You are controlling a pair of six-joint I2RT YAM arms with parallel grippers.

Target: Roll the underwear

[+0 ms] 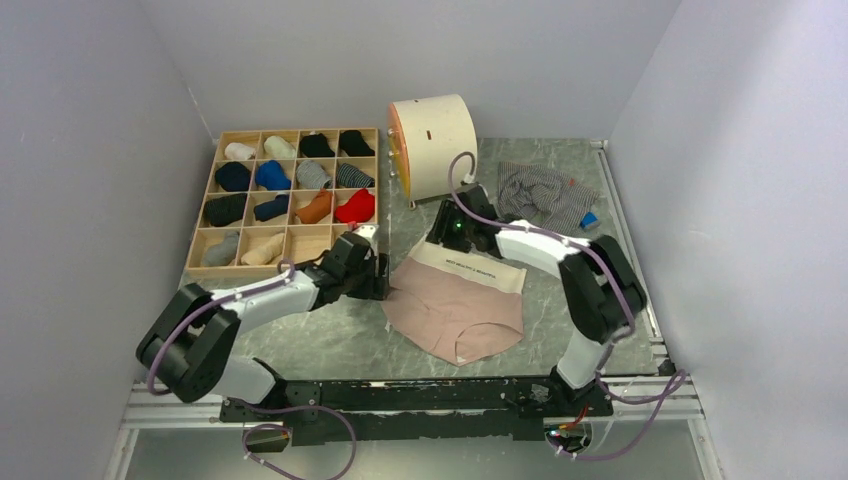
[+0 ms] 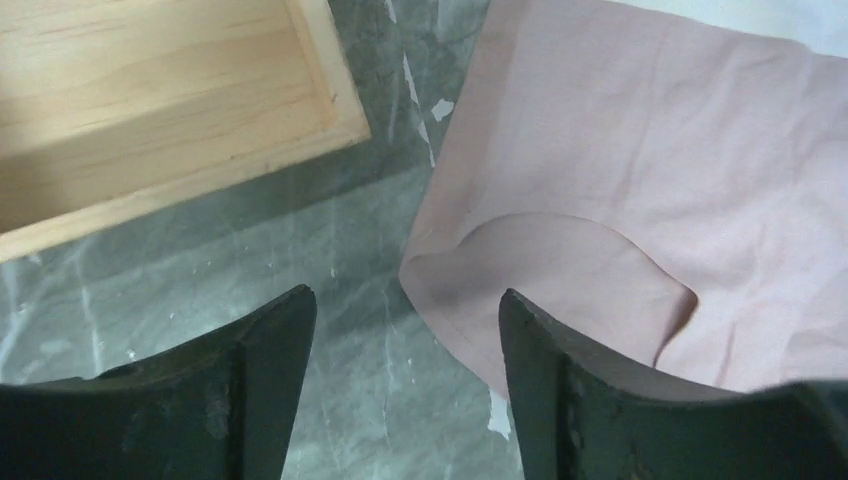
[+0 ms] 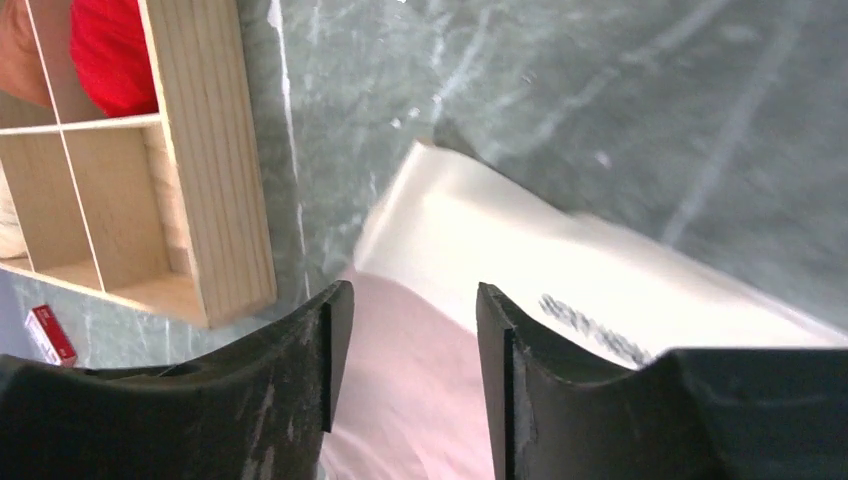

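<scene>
Pink underwear [image 1: 450, 320] with a cream waistband [image 1: 500, 278] lies flat on the grey table, waistband toward the back. My left gripper [image 1: 375, 285] is at its left corner beside the sorter; in the left wrist view its fingers stand apart, empty, over that corner. Above the waistband's back-left end is my right gripper [image 1: 443, 225], fingers apart with nothing visible between them in the right wrist view, which is partly blurred.
A wooden sorter [image 1: 378, 180] with rolled clothes in most compartments stands back left. A cream drum [image 1: 435, 145] is at the back, a striped grey cloth [image 1: 540, 190] back right. Bare table [image 1: 300, 340] shows front left.
</scene>
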